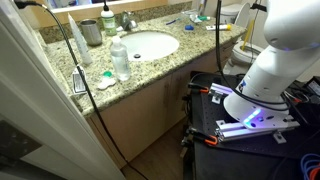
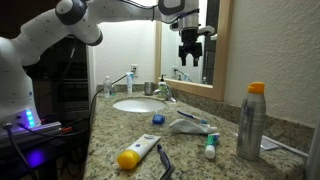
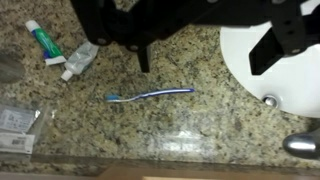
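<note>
My gripper is high over the speckled counter (image 3: 185, 110), its dark fingers spread wide with nothing between them. Below, in the wrist view, a blue and white toothbrush (image 3: 150, 95) lies flat between the fingers and the backsplash. To the left are a green and white toothpaste tube (image 3: 44, 40) and a pale tube (image 3: 79, 60). The white sink (image 3: 240, 75) is on the right. In exterior view 2, the gripper (image 2: 190, 58) hangs well above the counter, in front of the mirror, apart from everything below.
A tall grey bottle with an orange cap (image 2: 253, 120) stands near the backsplash. A yellow bottle (image 2: 138, 151) lies near the front edge. Beyond the sink stand a clear bottle (image 1: 120, 62), a metal cup (image 1: 92, 33) and a green soap bottle (image 1: 109, 20).
</note>
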